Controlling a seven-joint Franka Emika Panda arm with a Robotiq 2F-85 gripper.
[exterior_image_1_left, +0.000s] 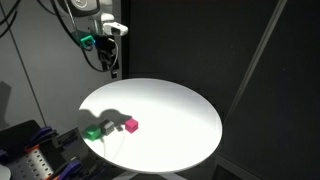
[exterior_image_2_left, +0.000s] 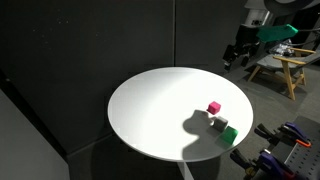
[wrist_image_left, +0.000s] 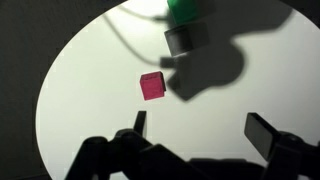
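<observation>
A small pink block rests alone on the white oval table. To its left are a grey block and a green block, close to each other near the table's edge. My gripper hangs well above the table with no block in it. In the wrist view the gripper is open, its two fingers far apart over bare white surface. That view also has the pink block ahead of the left finger, with the grey block and part of the green block farther up.
Most of the table is bare. Dark equipment with cables stands beside the table's near-left edge. A wooden chair is behind the arm in the second exterior view. Arm shadows fall across the blocks.
</observation>
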